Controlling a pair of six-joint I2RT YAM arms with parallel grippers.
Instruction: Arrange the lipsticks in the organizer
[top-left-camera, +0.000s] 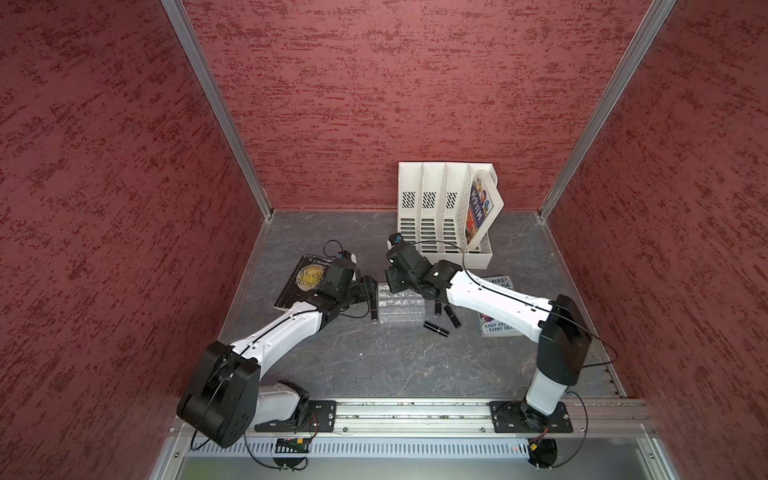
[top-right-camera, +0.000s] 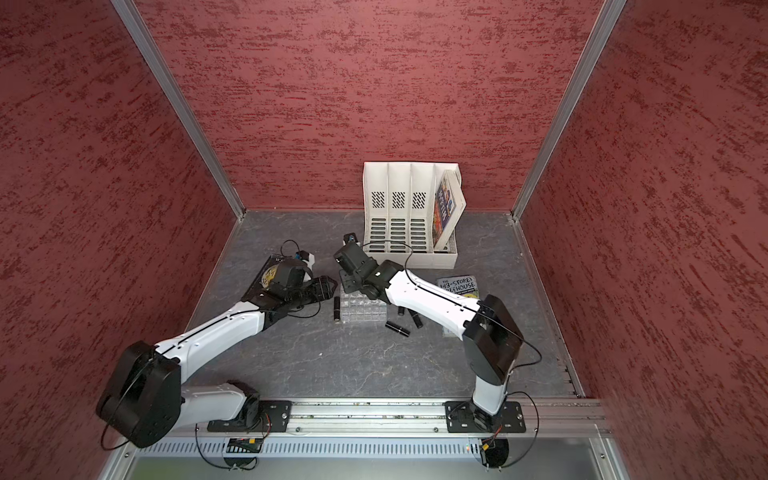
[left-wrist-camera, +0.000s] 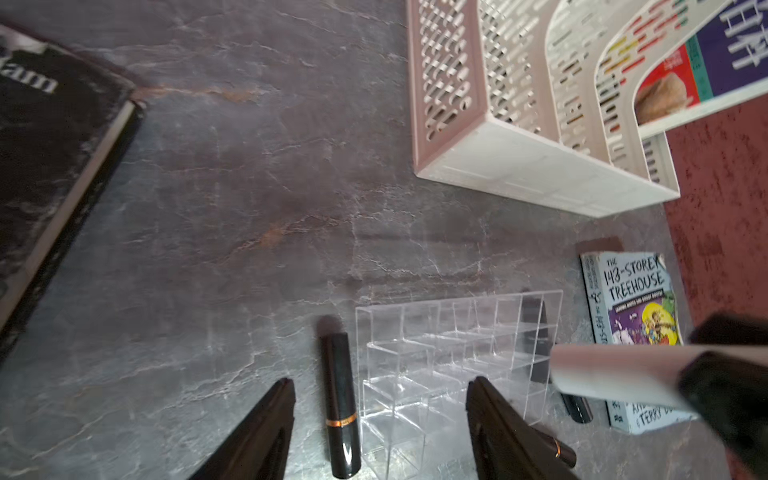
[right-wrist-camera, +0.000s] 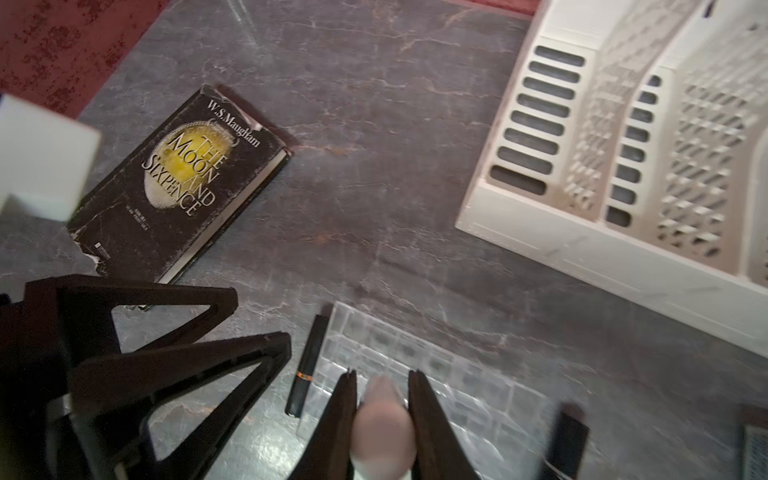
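Observation:
The clear organizer (left-wrist-camera: 456, 344) lies on the grey table; its compartments look empty in the left wrist view. My right gripper is shut on a pale pink-white lipstick (right-wrist-camera: 384, 444), held over the organizer. My left gripper is open beside the organizer's left end, nothing between its fingers. Along that end lies a black lipstick (left-wrist-camera: 341, 408) with a gold band. To the organizer's right, more black lipsticks lie loose: one (top-left-camera: 436, 329) near its front corner, another (top-left-camera: 453, 317) slanted, and a third (top-left-camera: 437, 307) partly hidden by the right arm.
A white file rack (top-left-camera: 438, 260) with a book leaning in it stands behind. A dark book (right-wrist-camera: 188, 180) lies at the left, partly under the left arm, and a light-coloured book (top-left-camera: 500, 328) at the right. The table's front is clear. Both grippers are close together.

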